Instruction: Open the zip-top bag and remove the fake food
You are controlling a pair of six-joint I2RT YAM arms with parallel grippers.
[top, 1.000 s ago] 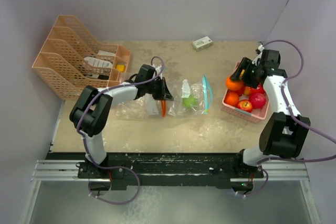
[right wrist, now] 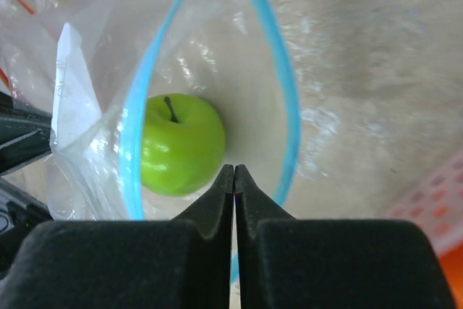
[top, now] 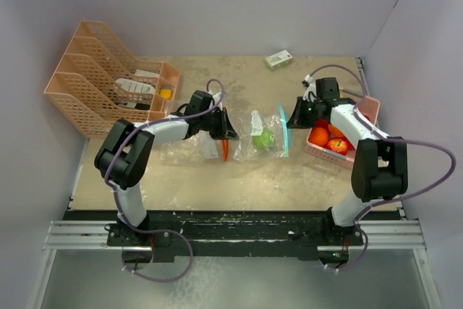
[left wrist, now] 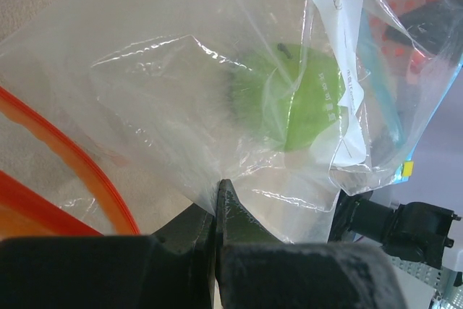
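A clear zip top bag (top: 253, 146) lies mid-table with a green apple (right wrist: 181, 146) inside; its blue-edged mouth faces right and stands parted in the right wrist view. My left gripper is shut at the bag's other side, the thin plastic running to its tips; whether any is pinched cannot be told. An orange zip strip (left wrist: 87, 168) lies beside it. My right gripper is shut, nothing seen between its fingers, just in front of the bag's opening and the apple.
A pink basket (top: 331, 166) of fake fruit, oranges and apples among it, stands at the right. A tan slotted organiser (top: 87, 92) is at the back left, a small pale box (top: 278, 59) at the back. The front of the table is clear.
My right gripper has left the basket, where an orange fruit was lowered among the others, moved left to the bag's mouth and shut. The left arm has stayed put.
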